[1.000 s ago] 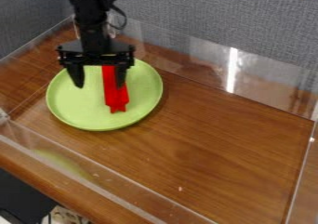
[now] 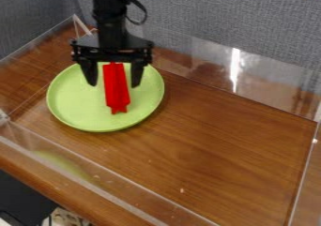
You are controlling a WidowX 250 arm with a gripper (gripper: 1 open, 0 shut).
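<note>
A red elongated object [image 2: 116, 91] lies lengthwise on a round green plate [image 2: 73, 103], right of the plate's middle. My black gripper [image 2: 114, 75] hangs over the back part of the plate with its two fingers spread apart, one to each side of the red object's upper end. It is open; whether it touches the red object cannot be told.
The wooden table [image 2: 220, 159] is bare to the right and front. A transparent wall runs along the back and sides, with a grey panel [image 2: 238, 23] behind.
My gripper moved right to straddle the red object. The red object looks about where it was, open fingers around it.
</note>
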